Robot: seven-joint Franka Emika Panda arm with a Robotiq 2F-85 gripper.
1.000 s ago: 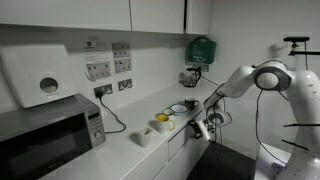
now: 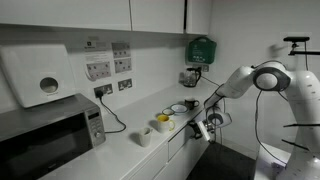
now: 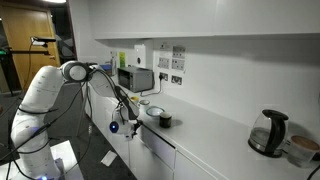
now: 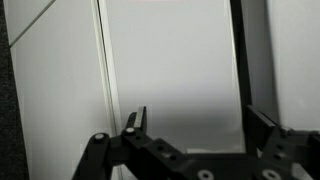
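Note:
My gripper stands open in the wrist view, its two dark fingers wide apart with nothing gripped. Between and beyond them is a plain white cabinet front (image 4: pixel 175 65), with a dark gap (image 4: pixel 238 50) running along its right side. The right finger (image 4: pixel 258 125) overlaps this gap in the picture; whether it touches anything I cannot tell. In exterior view 1 the gripper (image 2: pixel 201 130) is low beside the cabinet fronts, below the worktop edge. Exterior view 2 also places it close to the white fronts, but its fingers are too small to make out.
Above the cabinets, the worktop (image 3: pixel 215 145) holds a yellow-marked mug (image 2: pixel 165 123), a pale cup (image 2: pixel 144 136), plates (image 2: pixel 179 108) and a dark pot (image 3: pixel 165 119). A microwave (image 2: pixel 50 135) and a kettle (image 3: pixel 267 132) stand farther off. Open floor (image 2: pixel 225 165) lies in front.

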